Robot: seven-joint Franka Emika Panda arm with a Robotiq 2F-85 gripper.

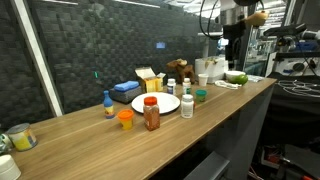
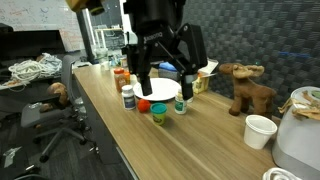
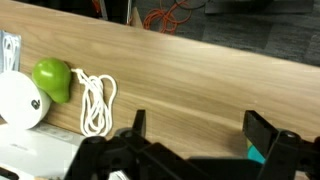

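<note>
My gripper (image 1: pixel 231 50) hangs above the right end of the wooden counter, clear of everything on it. In exterior view 2 the gripper (image 2: pixel 166 91) looms large in front, its fingers apart. The wrist view shows the gripper open, with bare wood between its fingers. A teal-green jar (image 3: pixel 255 155) is partly covered by the right finger there; it appears as a green jar (image 2: pixel 159 115) below the gripper in exterior view 2. Left in the wrist view lie a green fruit-like object (image 3: pixel 51 79), a white round container (image 3: pixel 20 101) and a white cord (image 3: pixel 97 104).
Along the counter stand a white plate (image 1: pixel 160 99), an orange cup (image 1: pixel 126 119), a blue bottle (image 1: pixel 108 104), a red-lidded jar (image 1: pixel 151 115) and a white-lidded jar (image 1: pixel 187 107). Farther back are a yellow box (image 1: pixel 149 80), a brown toy animal (image 2: pixel 246 91) and a white cup (image 2: pixel 259 132).
</note>
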